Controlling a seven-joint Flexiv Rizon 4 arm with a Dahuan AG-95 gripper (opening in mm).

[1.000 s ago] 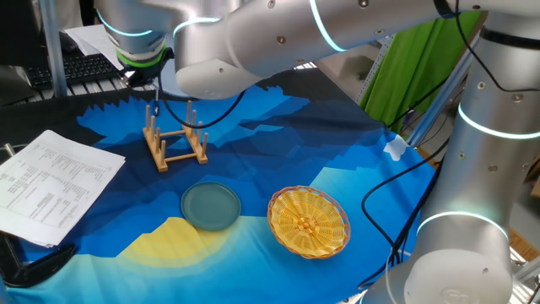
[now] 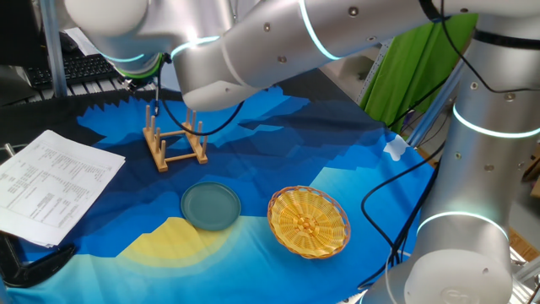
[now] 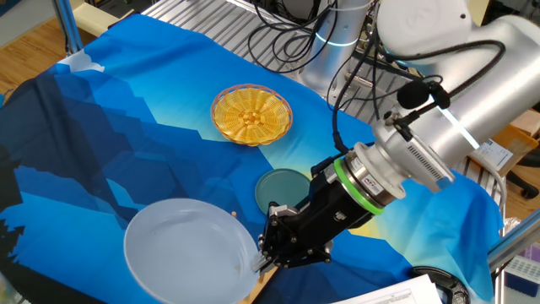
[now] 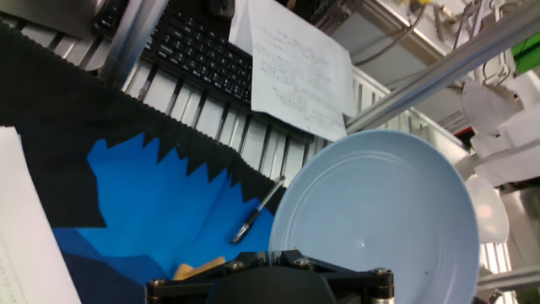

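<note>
A large light-blue plate (image 3: 187, 253) is held up over the table, its rim between the fingers of my gripper (image 3: 260, 261), which is shut on it. In the wrist view the same plate (image 4: 380, 219) fills the right half, tilted, with its edge at the gripper. Exterior view 1 shows the wooden dish rack (image 2: 175, 145) standing empty, its pegs upright. Exterior view 2 has the plate and gripper hiding nearly all of that rack. Flat on the cloth lies a small dark-green plate (image 2: 211, 206).
A yellow wicker basket (image 2: 309, 221) rests right of the green plate. Papers (image 2: 56, 186) cover the left edge, near a black object (image 2: 34, 268). A pen (image 4: 257, 211) and a keyboard (image 4: 202, 72) are at the far side. Bare cloth surrounds the rack.
The arm has shifted slightly down and to the left in exterior view 1. The rack, basket and green plate have stayed in place.
</note>
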